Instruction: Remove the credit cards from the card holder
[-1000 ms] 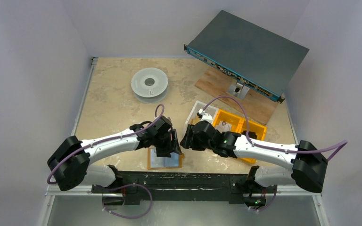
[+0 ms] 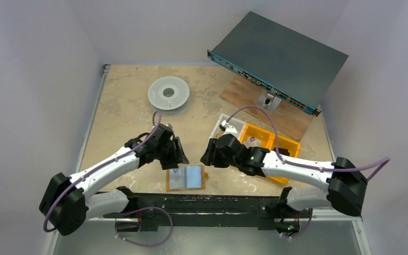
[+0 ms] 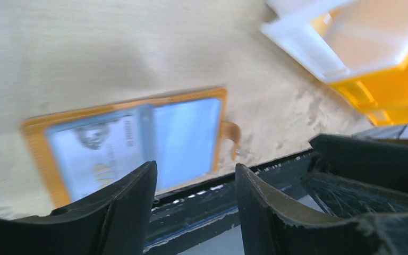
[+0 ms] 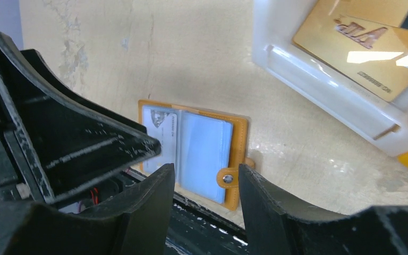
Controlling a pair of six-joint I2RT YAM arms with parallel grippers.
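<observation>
The card holder (image 2: 186, 178) lies open near the table's front edge: a tan wallet with clear sleeves, a printed white card (image 4: 161, 135) in the left side, a light-blue panel (image 4: 204, 154) on the right, and a tab with a snap at its right edge. My left gripper hangs above and behind it, open, with nothing seen between its fingers. My right gripper is open above and to the right of the holder, nothing visibly held.
A white tray (image 4: 329, 90) holding a gold card and orange bins (image 2: 257, 135) stand at the right. A spool (image 2: 162, 98) is at the back. A dark panel on a wooden stand (image 2: 276, 53) overhangs the back right.
My left gripper has moved back and left from over the holder, uncovering it in the top view. The right gripper has shifted slightly left.
</observation>
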